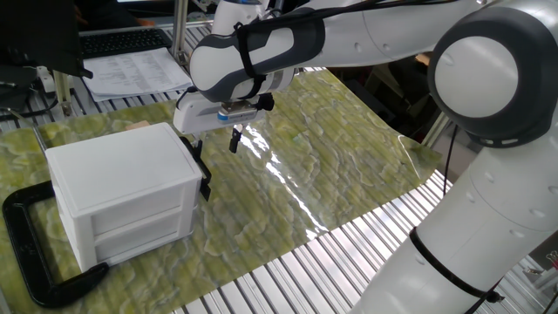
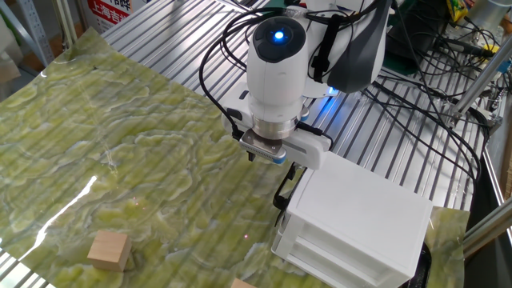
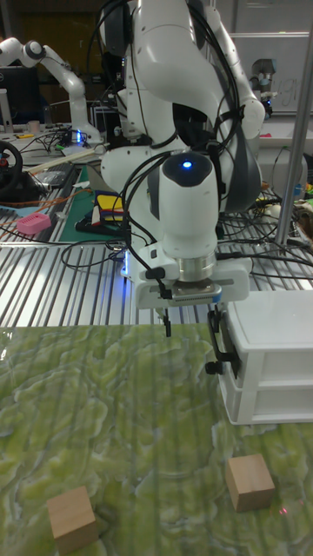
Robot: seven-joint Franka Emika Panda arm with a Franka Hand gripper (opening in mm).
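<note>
A white two-drawer unit (image 1: pixel 122 192) stands on the green marbled sheet, both drawers looking closed. Black fittings (image 3: pixel 222 347) run along its front. Just in front of and above that face, my gripper (image 3: pixel 191 326) points down with its fingers spread wide. One finger (image 1: pixel 235 139) hangs clear over the sheet; the other is close to the black fittings, and contact cannot be made out. No object shows between them. Two wooden blocks rest on the sheet in exterior view 3: a left block (image 3: pixel 72 519) and a right block (image 3: pixel 250 482), both away from my gripper.
A black clamp-like frame (image 1: pixel 17 235) lies around the unit's back side. Cables (image 2: pixel 424 104) trail over the slatted metal table (image 2: pixel 192 48). Open sheet (image 2: pixel 152 160) stretches out in front of the drawers. Papers (image 1: pixel 135 74) lie beyond the sheet.
</note>
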